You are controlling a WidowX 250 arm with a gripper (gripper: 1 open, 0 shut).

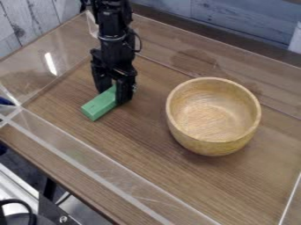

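My gripper (113, 81) hangs from the top centre of the camera view, pointing down over a green block (104, 105) on the wooden table. Its dark fingers are at the block's far end, partly covering it. Whether they are shut on the block cannot be told.
A large round tan bowl (212, 118) stands to the right of the block. A pale object (91, 25) sits behind the arm at top left. The front of the table (177, 189) is clear, with some dark objects at the lower left edge.
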